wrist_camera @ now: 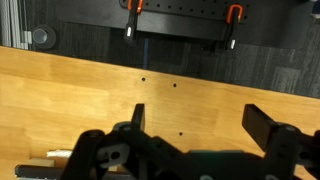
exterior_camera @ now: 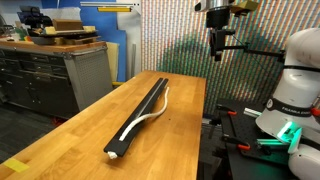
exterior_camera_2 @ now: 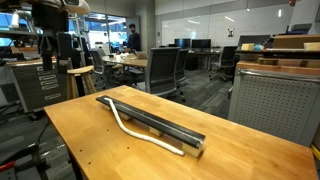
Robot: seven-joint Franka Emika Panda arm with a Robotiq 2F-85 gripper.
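Note:
On the wooden table (exterior_camera: 85,128) lies a long black channel (exterior_camera: 124,138), stretched lengthwise. A white flexible strip (exterior_camera: 146,117) runs beside and over it, curving away at one end; in the second exterior view the strip (exterior_camera_2: 146,138) bows out onto the wood. My gripper is open and empty, high above the table's edge near the robot base. The wrist view shows bare wood between the fingers, with a pale end of something (wrist_camera: 60,153) at lower left beside a dark bar.
The robot's dark mount (exterior_camera: 250,150) stands beyond the table's edge. Bare wood lies on both sides of the channel. Behind the table are a grey cabinet (exterior_camera: 95,80), office chairs (exterior_camera_2: 163,72) and a perforated metal bench (exterior_camera_2: 272,98).

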